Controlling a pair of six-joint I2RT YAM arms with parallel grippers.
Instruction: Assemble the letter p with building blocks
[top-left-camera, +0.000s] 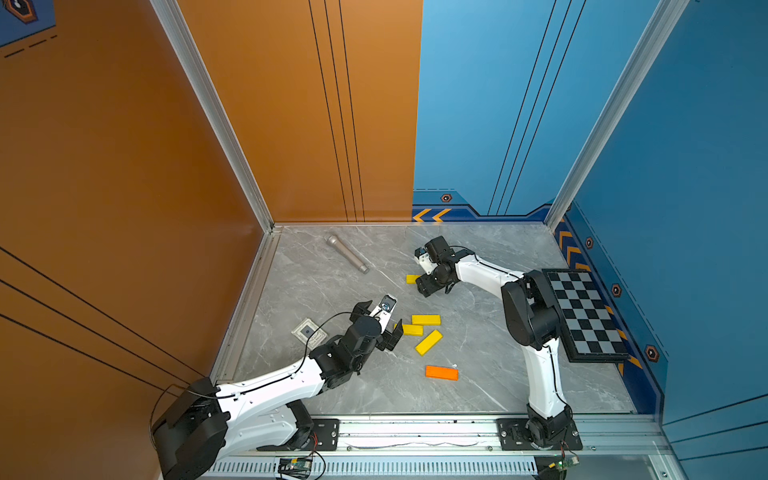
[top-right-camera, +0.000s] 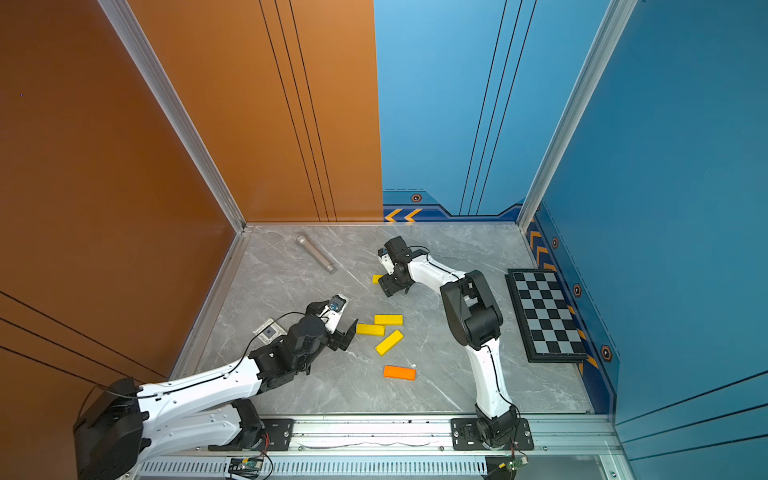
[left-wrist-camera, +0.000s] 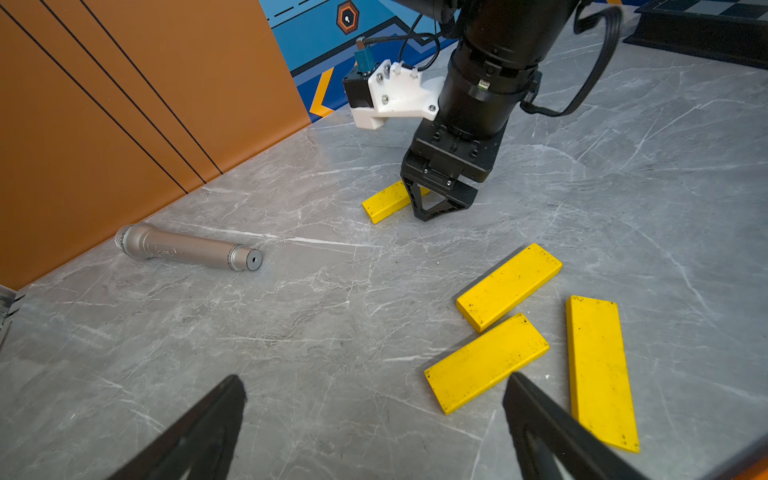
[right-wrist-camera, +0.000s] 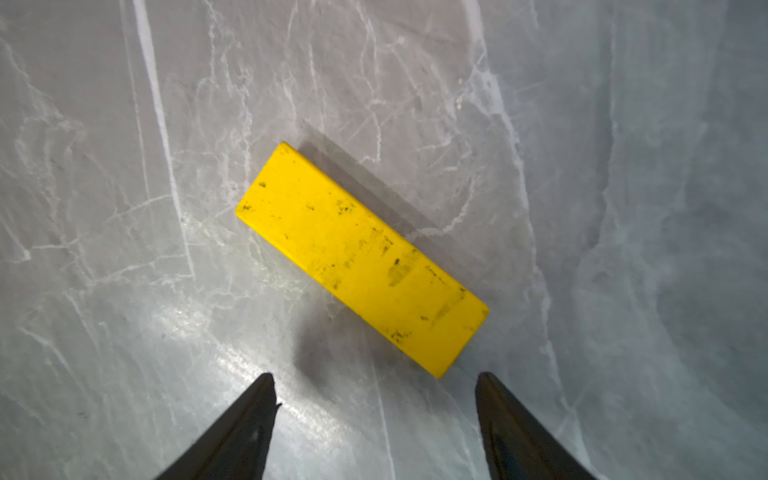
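In the right wrist view a yellow block (right-wrist-camera: 364, 260) lies flat and slanted on the table, just beyond the fingertips of my right gripper. That gripper's fingers stand apart with only bare table between them. Nearer the front, three more yellow blocks lie close together: a far one (left-wrist-camera: 510, 286), a near one (left-wrist-camera: 486, 362) and one to the right (left-wrist-camera: 601, 372). My left gripper is open above the table, its right finger beside the near yellow block. An orange block (top-left-camera: 441, 373) rests toward the table's front.
A microphone (top-left-camera: 348, 253) lies at the back left. Partly behind the left arm is a small pale item (top-left-camera: 309, 332). A checkered board (top-left-camera: 586, 313) takes up the right side. Open table lies between the yellow blocks and the board.
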